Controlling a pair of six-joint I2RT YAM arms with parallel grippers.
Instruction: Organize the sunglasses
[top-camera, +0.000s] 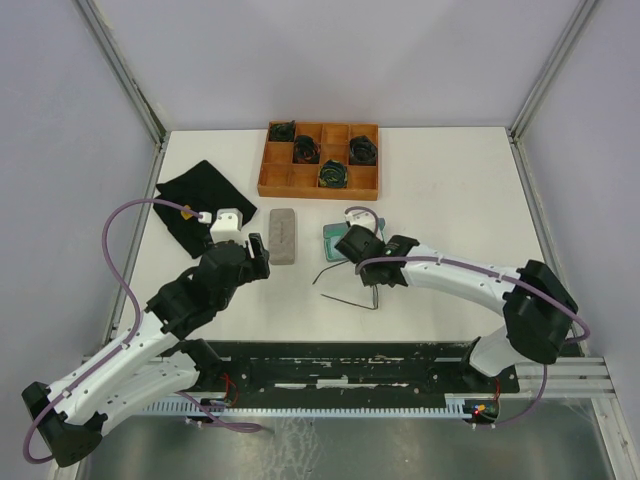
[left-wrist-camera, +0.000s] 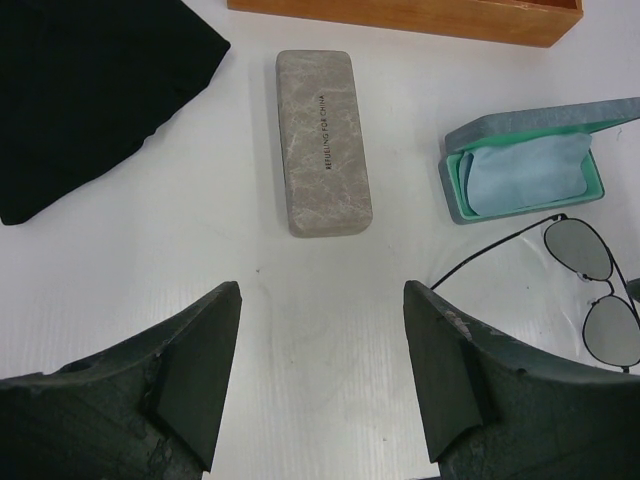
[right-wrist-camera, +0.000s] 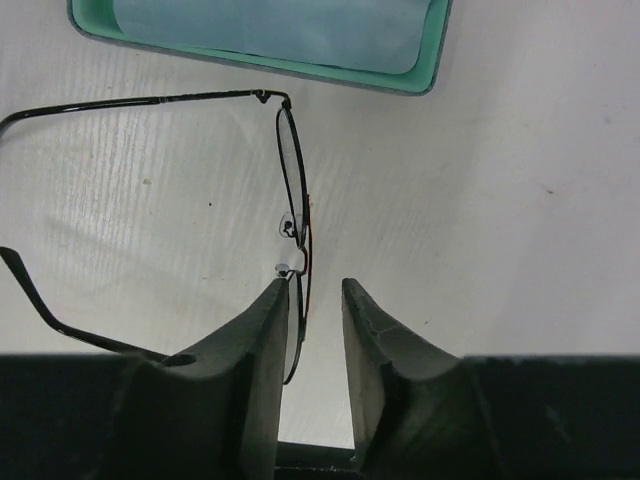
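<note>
Thin black-framed glasses (left-wrist-camera: 585, 250) lie on the table with both temples unfolded, just below an open grey-and-green case (left-wrist-camera: 530, 180) with pale blue cloth inside. In the right wrist view, my right gripper is over the glasses (right-wrist-camera: 304, 225), fingers partly apart. The lower lens rim shows in the gap near the left finger (right-wrist-camera: 250, 330); no grip on it is visible. My left gripper stands open over bare table, nothing between its fingers. A wooden organizer (top-camera: 290, 181) at the back holds several dark items, too small to identify.
A shut grey marbled case (left-wrist-camera: 325, 150) rests left of the green one. Black cloth (left-wrist-camera: 90, 100) lies at the far left of the table. The table's right side (top-camera: 460, 180) is clear beyond the right arm.
</note>
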